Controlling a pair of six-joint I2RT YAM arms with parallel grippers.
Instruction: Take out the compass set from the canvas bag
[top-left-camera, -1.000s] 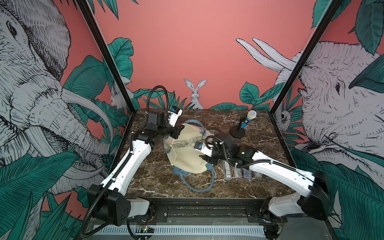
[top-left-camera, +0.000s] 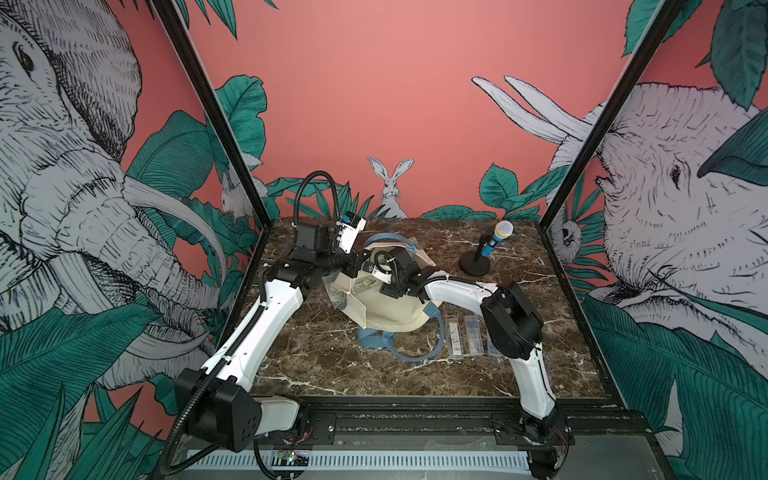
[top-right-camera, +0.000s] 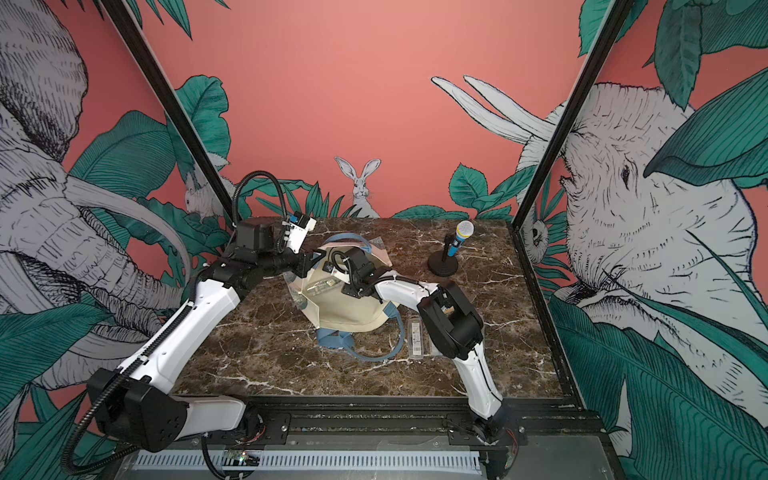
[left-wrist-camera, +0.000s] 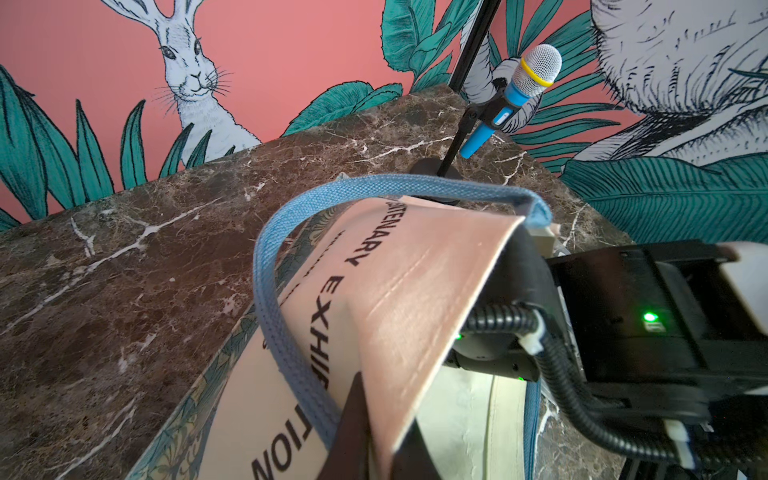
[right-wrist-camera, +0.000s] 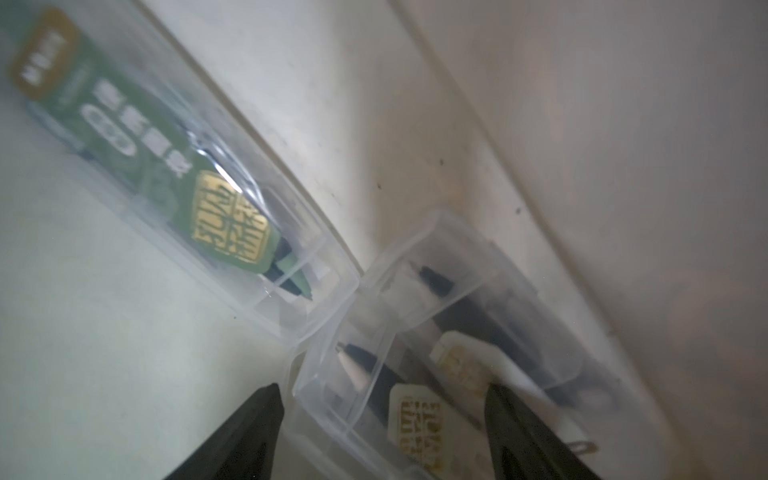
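The cream canvas bag (top-left-camera: 388, 318) lies open mid-table, blue straps around it. My left gripper is shut on its printed flap at the left side. My right gripper is down inside the bag, open, its fingers either side of the end of clear plastic cases (right-wrist-camera: 368, 384) holding pens and gold-printed labels. Another clear case with a green card (right-wrist-camera: 152, 152) lies beside them toward upper left in the right wrist view. Whether the fingers touch the cases cannot be told.
A microphone on a black stand (top-left-camera: 473, 264) is at the back right. Clear boxes (top-left-camera: 472, 336) lie right of the bag near the front. The back table edge is otherwise clear.
My right arm has swung left and inward, carrying its gripper from the bag's right part down into it. The front strap has shifted. My left arm has stayed still.
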